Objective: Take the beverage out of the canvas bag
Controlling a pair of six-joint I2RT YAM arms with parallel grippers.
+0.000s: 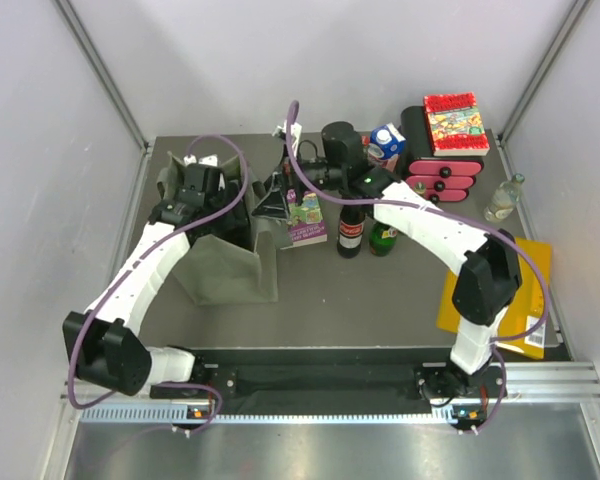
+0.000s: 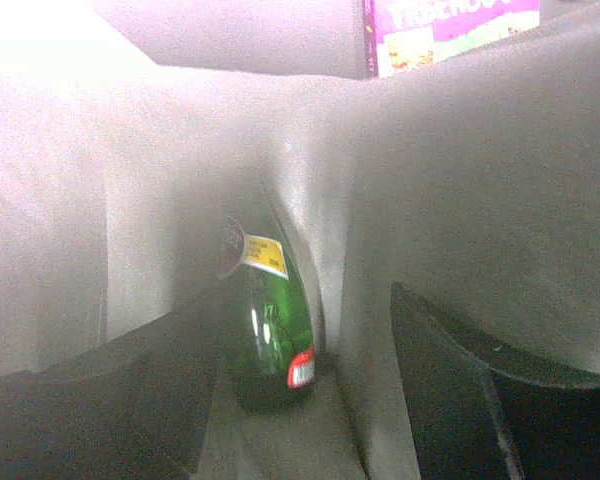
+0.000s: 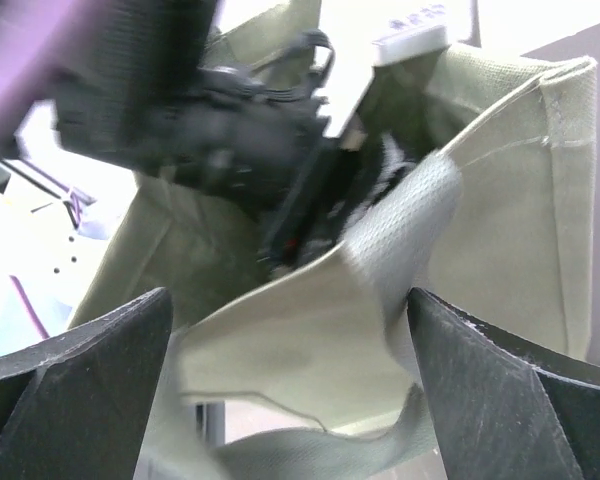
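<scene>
The grey-green canvas bag (image 1: 225, 280) stands open at left on the counter. My left gripper (image 1: 225, 215) reaches down inside it. In the left wrist view a green bottle (image 2: 270, 325) with a yellow neck label lies inside, between and beyond the parted fingers of the left gripper, which hold nothing. My right gripper (image 1: 272, 195) is at the bag's right rim; in the right wrist view its fingers (image 3: 510, 400) stand open around the folded canvas edge.
A book (image 1: 307, 225), dark bottle (image 1: 350, 232), green bottle (image 1: 382, 240), carton (image 1: 386, 145), drawer box (image 1: 440, 178), clear bottle (image 1: 502, 202) and yellow envelope (image 1: 535, 280) fill the middle and right. The counter's front middle is clear.
</scene>
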